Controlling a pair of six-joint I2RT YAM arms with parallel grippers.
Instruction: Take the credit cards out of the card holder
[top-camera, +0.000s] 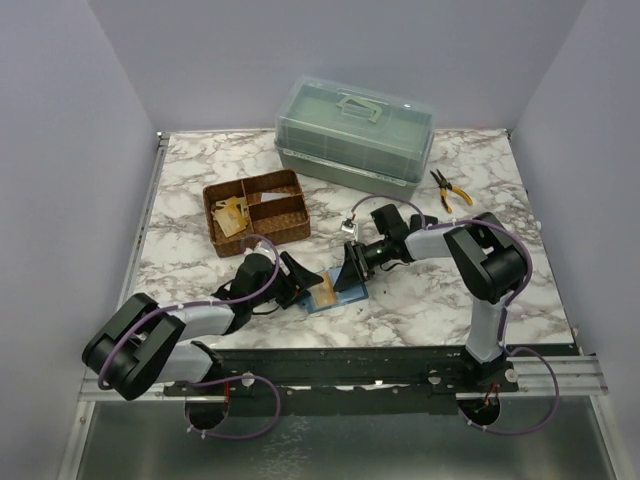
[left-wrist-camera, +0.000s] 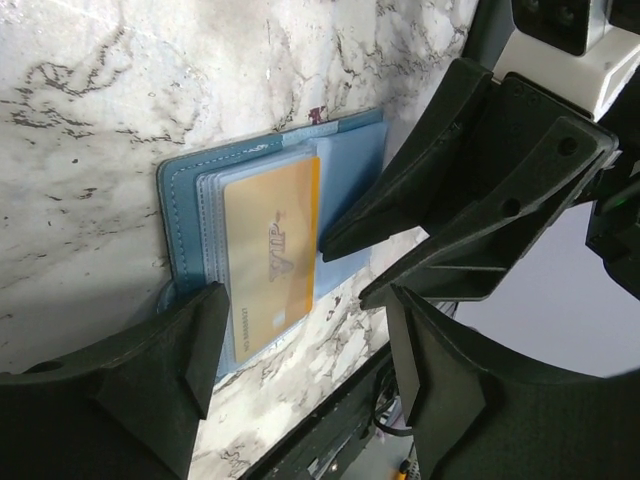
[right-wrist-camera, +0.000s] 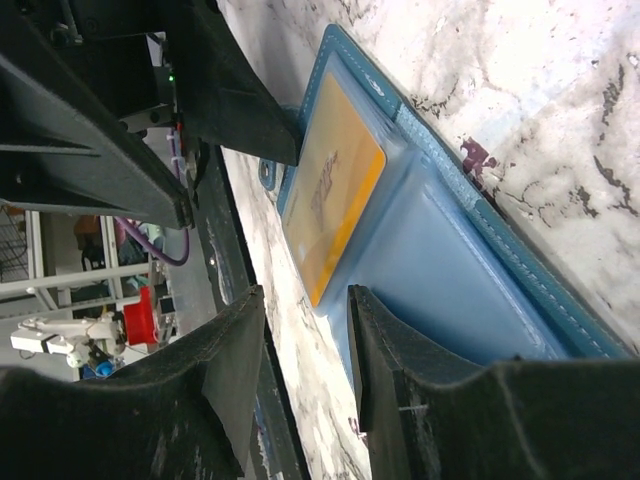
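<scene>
The blue card holder (top-camera: 335, 292) lies open on the marble table, with a stack of cards, a gold VIP card (left-wrist-camera: 268, 255) on top, showing in both wrist views. My left gripper straddles that stack low down, its fingers apart, one finger at each side. My right gripper is over the holder's blue right half beside the gold card, its fingertips parted and close to the surface. Whether either touches the holder is unclear.
A brown compartment box (top-camera: 255, 228) with cards sits at the back left. A lidded green plastic case (top-camera: 355, 140) stands at the back, and yellow-handled pliers (top-camera: 457, 190) lie at the right.
</scene>
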